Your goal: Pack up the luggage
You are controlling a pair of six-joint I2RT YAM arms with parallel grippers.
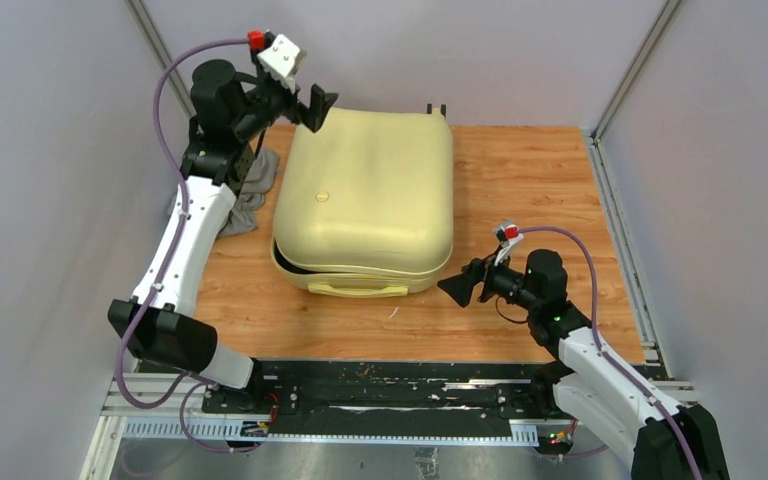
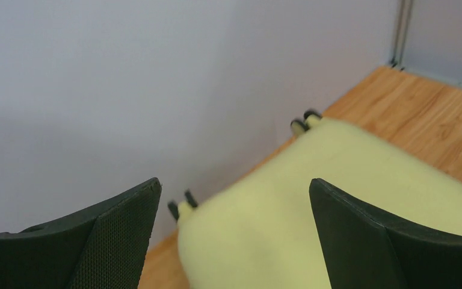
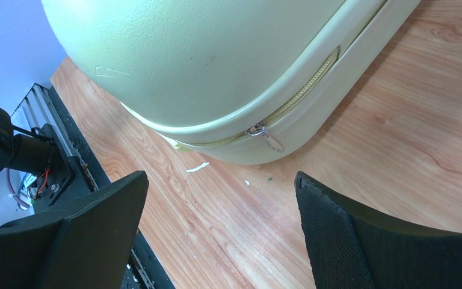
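A pale yellow suitcase (image 1: 370,190) lies flat on the wooden table, its lid down. At the front left edge a dark gap shows between lid and base. The front handle (image 1: 357,291) points toward the robot. In the right wrist view, a zipper pull (image 3: 256,129) hangs at the rounded corner, and part of the zipper (image 3: 295,96) runs along the side. My left gripper (image 1: 322,108) is open over the suitcase's far left corner, with nothing between its fingers. Beside the front right corner, my right gripper (image 1: 467,284) is open and empty, apart from the zipper pull.
Grey cloth (image 1: 253,190) lies on the table left of the suitcase, partly behind the left arm. Suitcase wheels (image 2: 305,122) stick out at the far end. To the right, the wooden table (image 1: 530,180) is bare. Walls enclose the back and sides.
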